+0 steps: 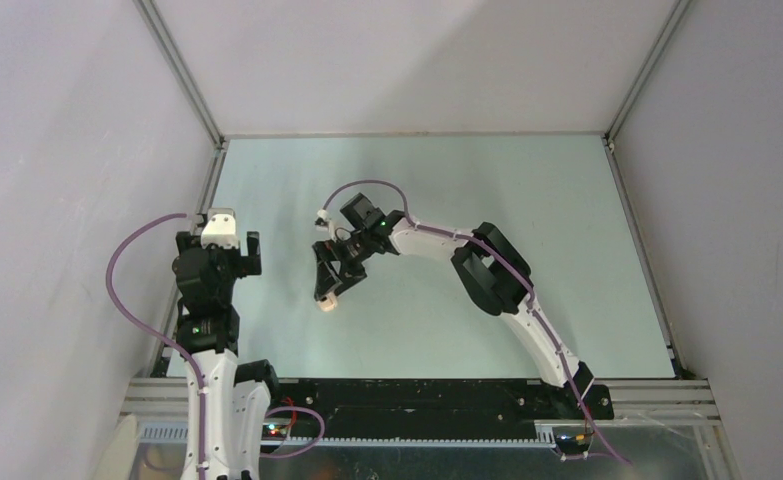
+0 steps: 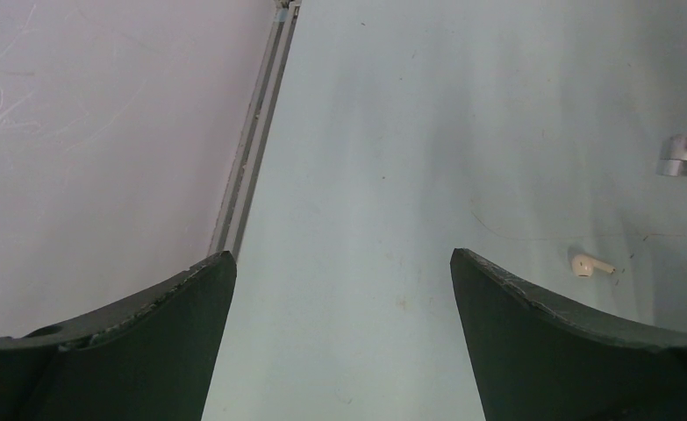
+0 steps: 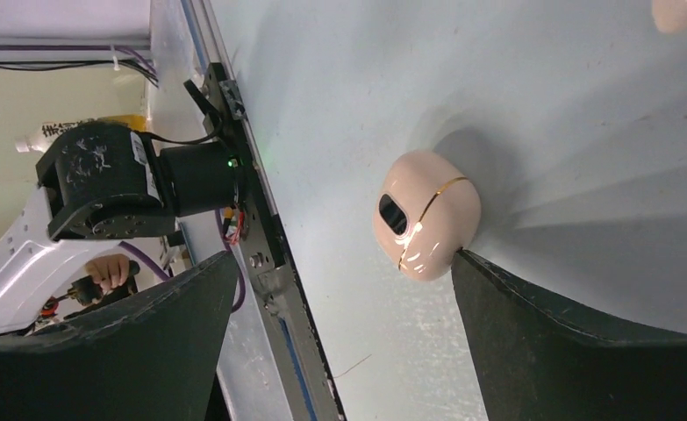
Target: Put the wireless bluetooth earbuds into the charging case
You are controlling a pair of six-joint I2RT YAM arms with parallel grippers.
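The closed pink charging case [image 3: 427, 215], with a gold seam and a dark oval window, rests on the table in the right wrist view. My right gripper is open around it; the right-hand finger [image 3: 533, 329] overlaps the case's lower edge, and I cannot tell whether they touch. From above, the case [image 1: 328, 303] shows just past that gripper's tips. One pale earbud [image 2: 583, 266] with a short stem lies on the table in the left wrist view. My left gripper hangs open and empty at the table's left side. A second earbud cannot be made out.
At the top right of the right wrist view, a pink object [image 3: 682, 12] is cut off by the edge. The right forearm [image 1: 432, 243] crosses the middle of the table. A metal rail [image 1: 211, 185] and wall border the left side. The table's right half [image 1: 587, 260] is mostly clear.
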